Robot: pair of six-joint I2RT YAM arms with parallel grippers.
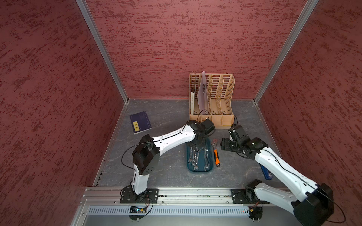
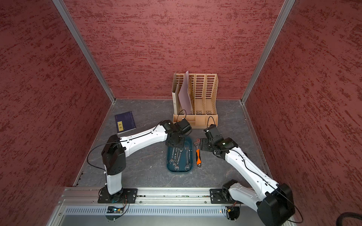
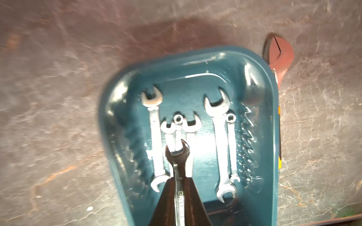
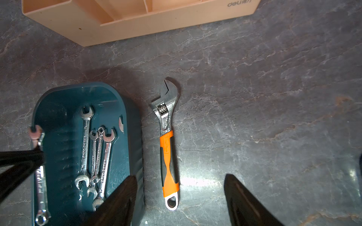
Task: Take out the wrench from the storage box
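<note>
A dark teal box (image 4: 131, 150) holds several silver wrenches (image 3: 155, 135) lying on its floor. Above them, my left gripper is shut on a silver wrench (image 3: 178, 156), whose open-ended head points ahead of the fingertips. In the right wrist view this held wrench (image 4: 40, 188) shows at the left, over the box, with the dark left fingers (image 4: 22, 162) across it. Just right of the box, on the table, lies an adjustable wrench with an orange handle (image 4: 168, 162). My right gripper stands open over the table by that wrench, with nothing held.
A beige file rack (image 1: 211, 120) with upright folders stands behind the box. At the left lies a dark blue book (image 1: 140, 122), and a blue object (image 1: 266, 172) sits partly behind the right arm. The table's left side is largely free.
</note>
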